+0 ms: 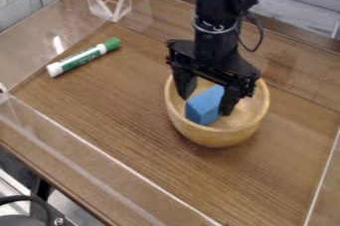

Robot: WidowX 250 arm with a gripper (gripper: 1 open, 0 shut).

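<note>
My black gripper hangs over a tan bowl right of centre, its two fingers spread apart and lowered toward the rim, one on each side of a blue block lying inside. The fingers partly cover the block. Whether they touch it is unclear.
A green and white tube lies on the wooden table at the upper left. A clear edge or panel runs along the back left. The front and left of the table are free.
</note>
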